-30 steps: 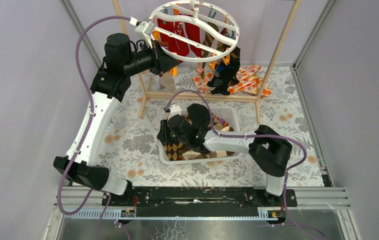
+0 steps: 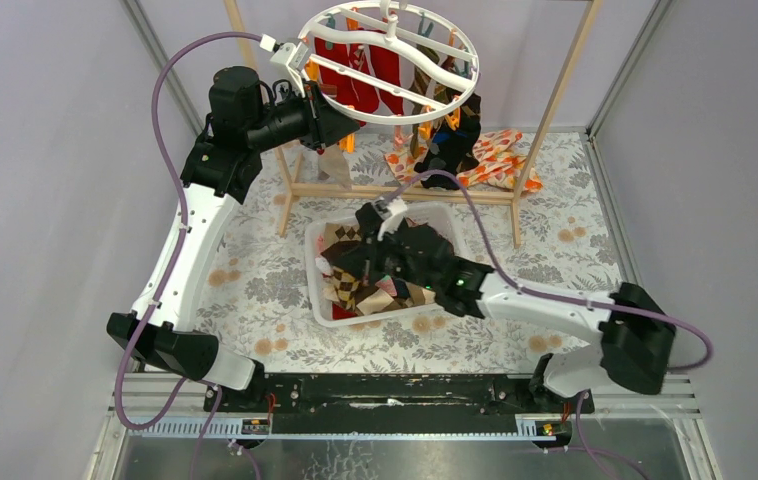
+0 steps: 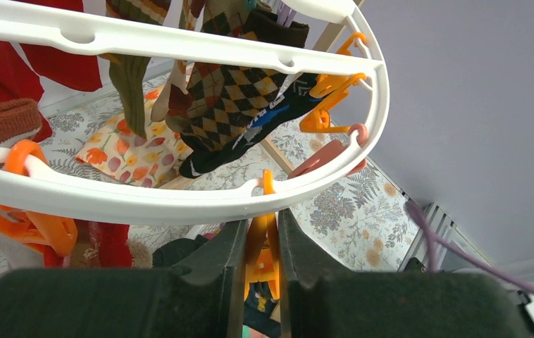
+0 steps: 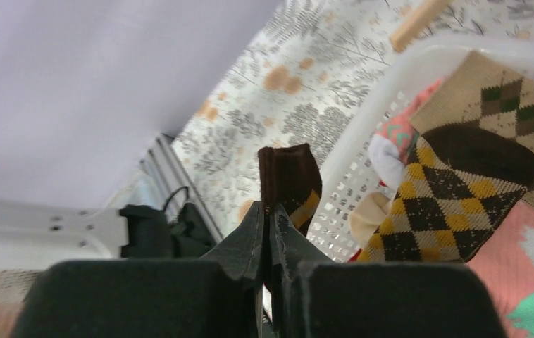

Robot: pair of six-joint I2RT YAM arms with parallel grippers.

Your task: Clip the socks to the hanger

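Observation:
The round white clip hanger (image 2: 410,120) hangs from a wooden frame, with red, argyle and black socks clipped to it. My left gripper is shut on an orange clip (image 3: 268,260) at the hanger's front rim. My right gripper is shut on a dark brown argyle sock (image 4: 289,176), held over the left part of the white basket (image 4: 363,120) of socks. Another yellow-and-black argyle sock (image 4: 447,218) lies inside the basket beside it.
A patterned cloth (image 2: 500,160) lies behind the frame's lower bar (image 2: 485,198). Floor space (image 2: 575,270) is free at the right, and walls bound both sides.
My right arm's elbow has swung right and toward the front, and its gripper has moved slightly right with a sock in it. The left arm has stayed still.

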